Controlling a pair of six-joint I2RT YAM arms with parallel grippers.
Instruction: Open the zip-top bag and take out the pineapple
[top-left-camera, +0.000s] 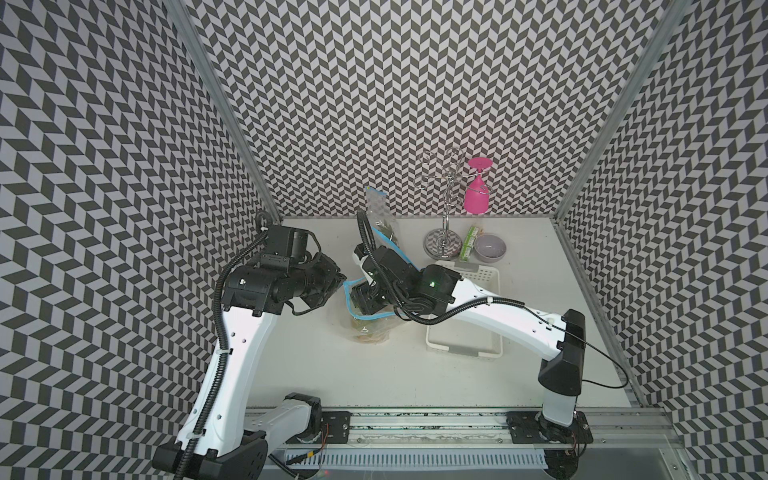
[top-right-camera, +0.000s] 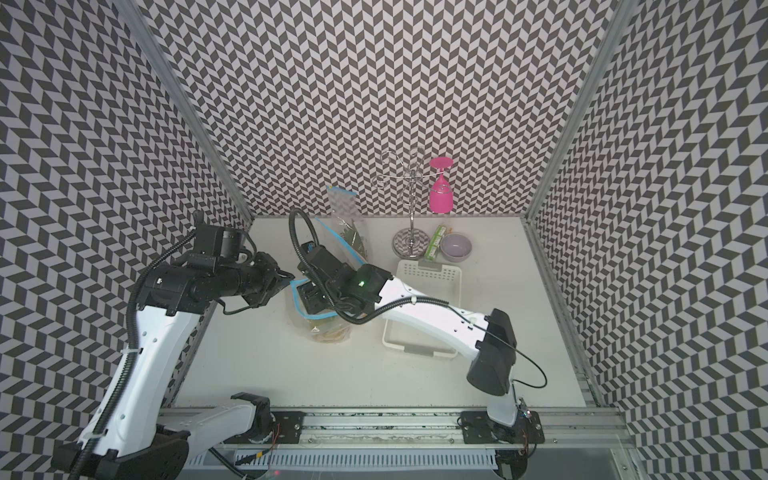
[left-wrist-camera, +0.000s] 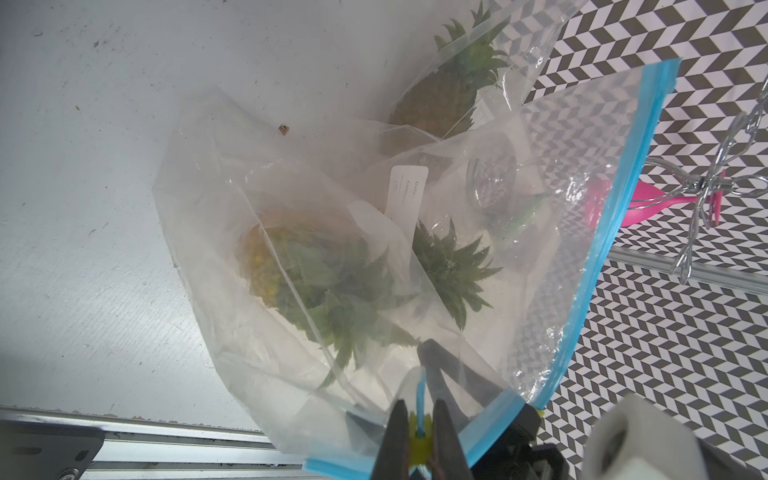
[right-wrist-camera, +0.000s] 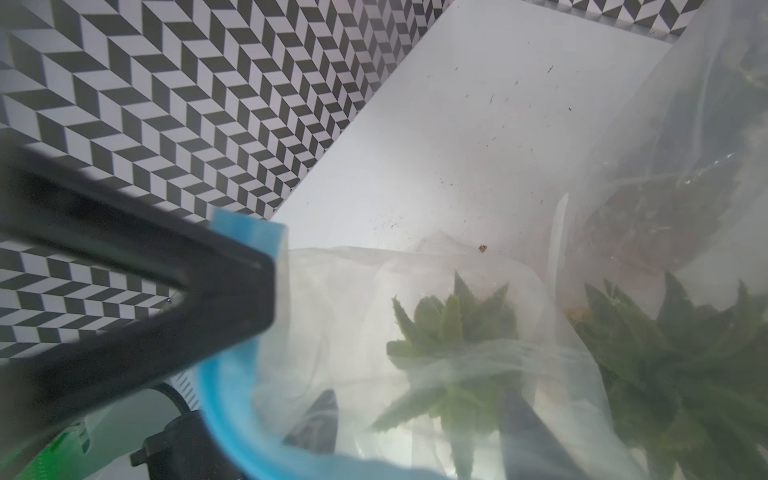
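A clear zip bag (left-wrist-camera: 208, 320) with a blue zip edge (left-wrist-camera: 596, 240) stands on the table with its mouth open. Inside it, a pineapple with green leaves (left-wrist-camera: 344, 296) shows cloudily through the film. My left gripper is shut on the blue zip edge at the bag's left side. In the right wrist view my right gripper reaches into the bag; its dark fingers (right-wrist-camera: 544, 444) stand apart on either side of the green leaves (right-wrist-camera: 456, 336), blurred by film. Nothing shows held. The left gripper's black fingers (right-wrist-camera: 232, 280) fill that view's left side.
A second bagged pineapple (left-wrist-camera: 440, 96) stands behind the bag. To the right lie a white basket (top-left-camera: 464, 350), a mauve bowl (top-left-camera: 489, 248) and a green packet (top-left-camera: 470, 241). A metal stand (top-left-camera: 441, 242) holds a pink glass (top-left-camera: 477, 196). The front table is clear.
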